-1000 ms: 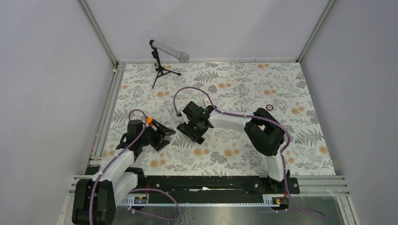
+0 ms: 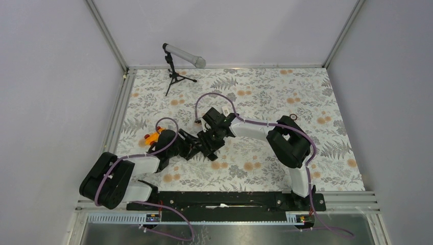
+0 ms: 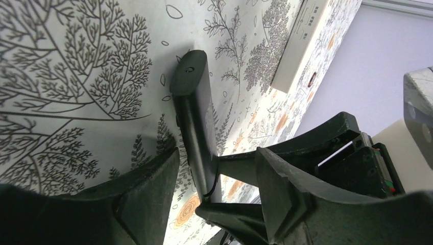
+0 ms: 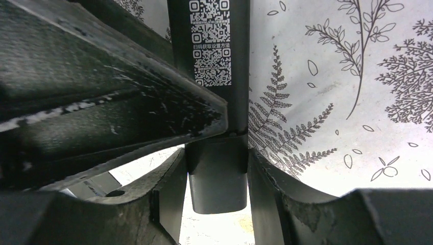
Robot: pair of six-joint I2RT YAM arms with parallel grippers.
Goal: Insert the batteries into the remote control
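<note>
The black remote control (image 4: 237,92) lies back side up, with printed codes on it. My right gripper is shut on the remote near one end, its pads on both sides. In the left wrist view the remote (image 3: 196,122) runs between the parted fingers of my left gripper, with gaps showing on either side. A left finger (image 4: 117,107) crosses the view from my right wrist and hides part of the remote. Both grippers (image 2: 191,147) meet closely in the top view. No battery can be made out clearly.
A white box (image 3: 301,46) lies beyond the remote. An orange object with dark red parts (image 2: 152,138) is partly behind my left gripper. A tripod (image 2: 176,77) stands at the back left. The right side of the table is mostly clear.
My left gripper has moved right, from apart to right beside the remote and the right gripper. The right gripper and remote have turned slightly.
</note>
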